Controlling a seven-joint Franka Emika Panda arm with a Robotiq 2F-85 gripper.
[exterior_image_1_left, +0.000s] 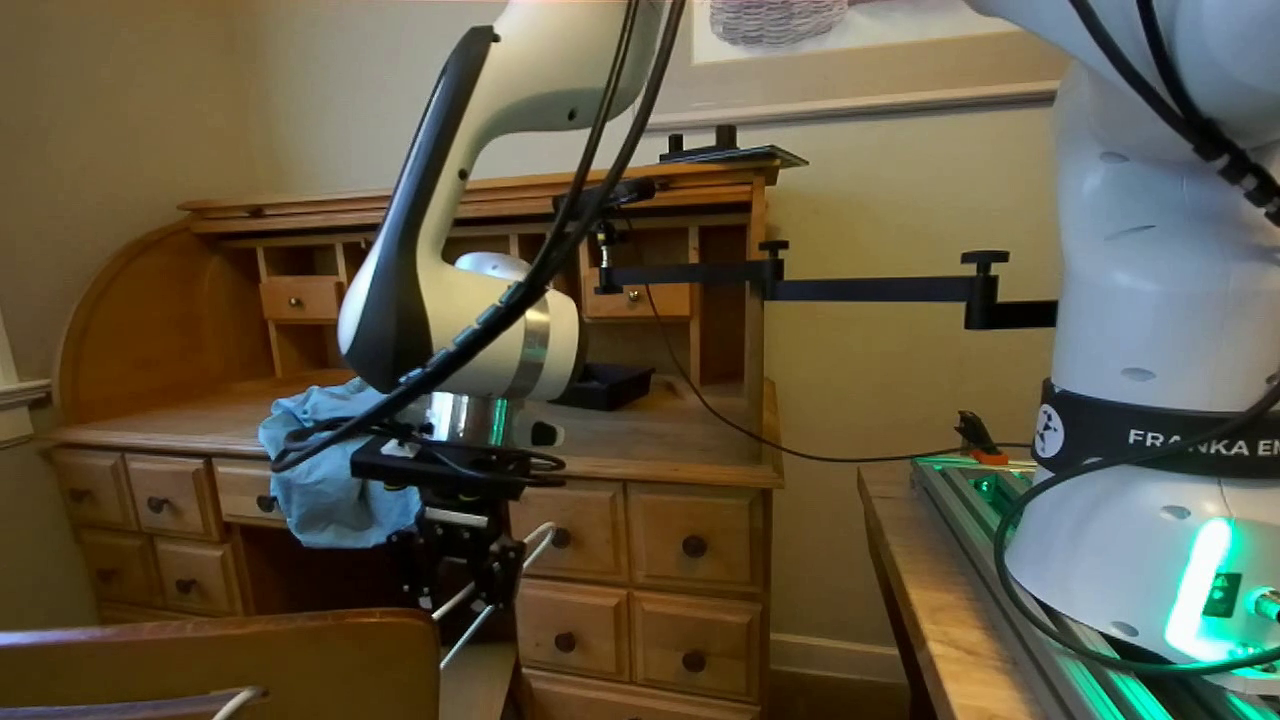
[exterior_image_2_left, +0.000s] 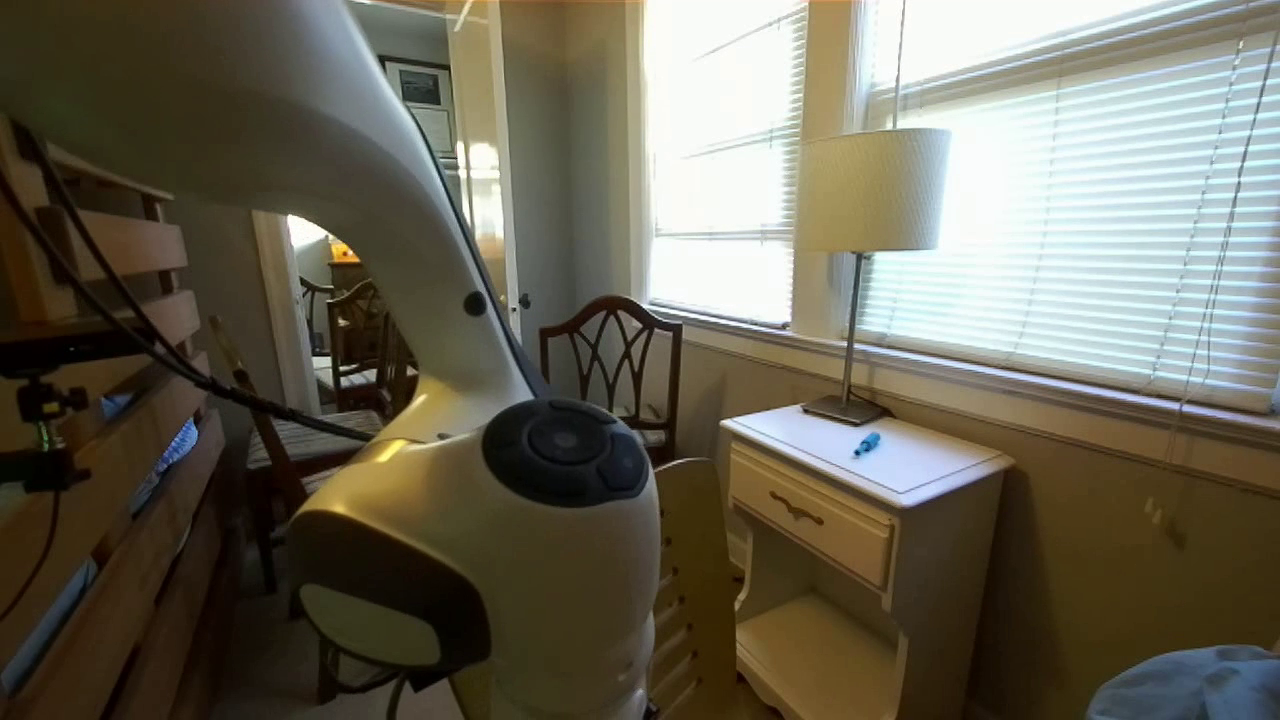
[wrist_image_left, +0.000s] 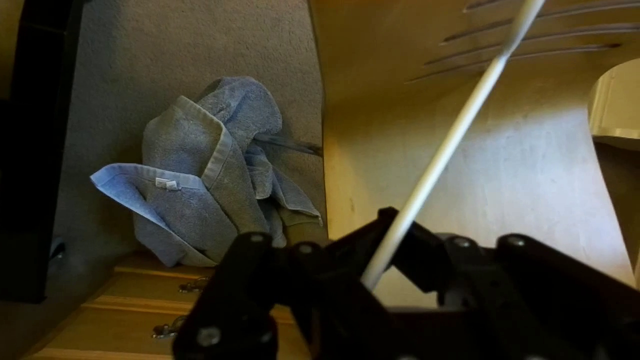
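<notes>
A white clothes hanger's bar runs diagonally across the wrist view, down to the black fingers of my gripper. The hanger crosses in front of the fingertips; whether they pinch it is hard to tell. In exterior view 1 my gripper points down in front of the desk, its fingers partly drawn together. Beside them the white hanger shows as a bent loop with two strands slanting down and left. Exterior view 2 shows the arm but not the gripper.
A wooden chair back with slots stands close by at lower left. Behind the gripper is a roll-top desk with a blue cloth hanging over its edge. A grey towel is visible below in the wrist view.
</notes>
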